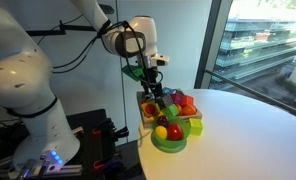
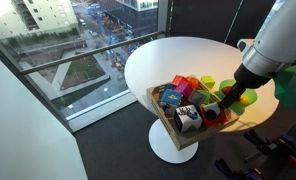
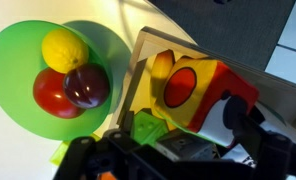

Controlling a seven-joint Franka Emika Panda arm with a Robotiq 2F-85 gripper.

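Open, my gripper [image 1: 160, 98] hangs low over the near-left end of the wooden box [image 3: 131, 78] on the white table. In the wrist view a red, yellow and white item [image 3: 193, 90] lies in the box, close to the fingers. The fingers partly cover it, along with a green cube [image 3: 148, 128]. Exterior view 2 shows the gripper [image 2: 220, 106] over the box end, near a red item; contact cannot be told there. Outside the box stands a green bowl [image 3: 13, 75] with a yellow fruit [image 3: 64, 49], a red fruit [image 3: 52, 92] and a dark red fruit [image 3: 86, 86].
Colourful cubes, including a black-and-white one [image 2: 187, 118], crowd the rest of the box. A yellow-green block [image 1: 196, 127] sits by the bowl. The table's right side [image 1: 258, 145] is clear. Beside the table is my arm's dark stand [image 1: 93, 145].
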